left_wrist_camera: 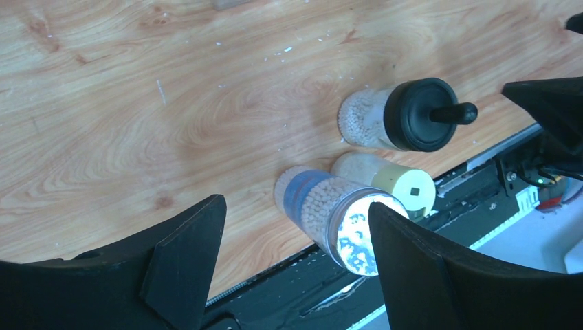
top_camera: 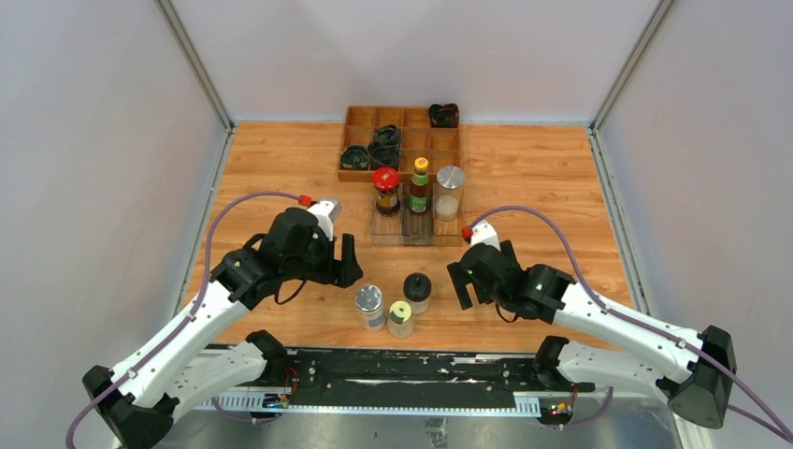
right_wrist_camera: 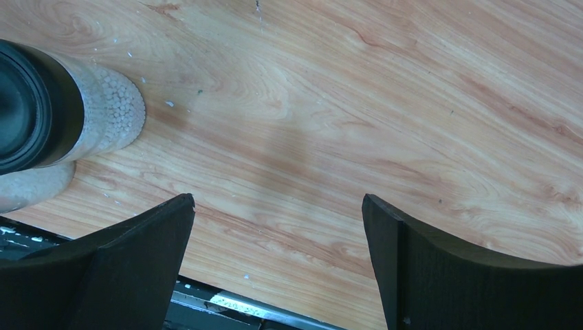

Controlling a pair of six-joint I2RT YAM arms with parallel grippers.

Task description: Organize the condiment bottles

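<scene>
A clear rack point(top_camera: 417, 236) holds a red-lidded jar point(top_camera: 386, 192), a yellow-capped bottle point(top_camera: 420, 187) and a silver-lidded shaker point(top_camera: 449, 192). In front stand a silver-capped shaker point(top_camera: 369, 309), a pale-lidded jar point(top_camera: 400, 320) and a black-lidded jar point(top_camera: 417, 293). My left gripper is parted, above and left of these three, its fingers either side of the silver-capped shaker in the wrist view, not touching as far as shows. My right gripper stands open over bare wood, right of the black-lidded jar.
A wooden compartment box point(top_camera: 438, 150) with dark items sits at the back. The table is otherwise clear to both sides of the racks. A dark rail point(top_camera: 402, 365) runs along the front edge.
</scene>
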